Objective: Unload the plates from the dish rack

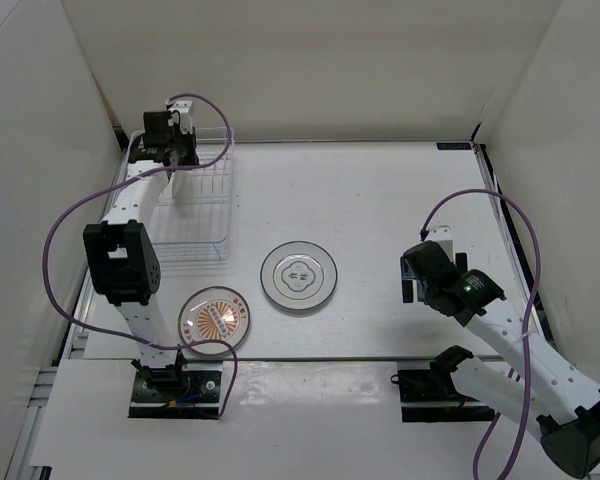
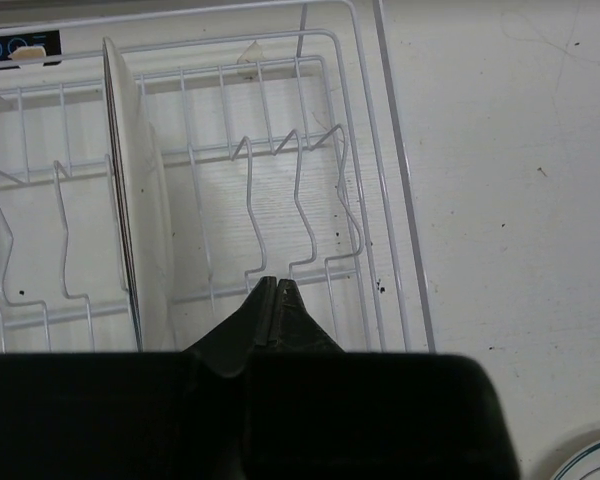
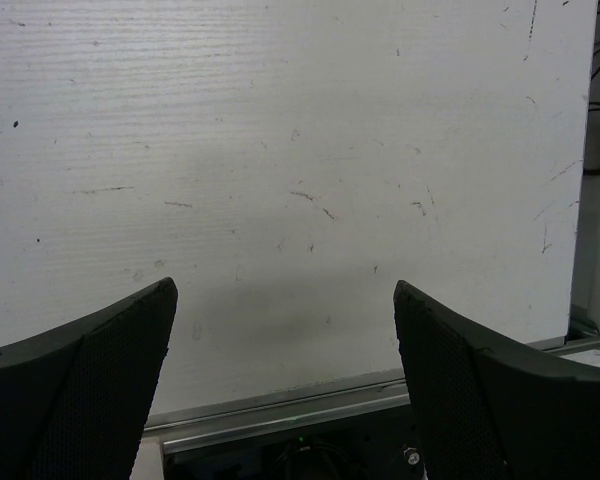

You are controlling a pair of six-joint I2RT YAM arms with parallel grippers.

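In the left wrist view, a white plate stands on edge in the wire dish rack. My left gripper is shut with nothing between its fingers, to the right of that plate and apart from it in the view. From the top, the rack sits at the left under my left arm. Two plates lie flat on the table: a grey-rimmed one near the middle and an orange-patterned one at the front left. Over bare table, my right gripper is open and empty.
The white table is clear on its right. A side wall stands close to the rack's left, and a back wall rises behind. Purple cables loop along both arms.
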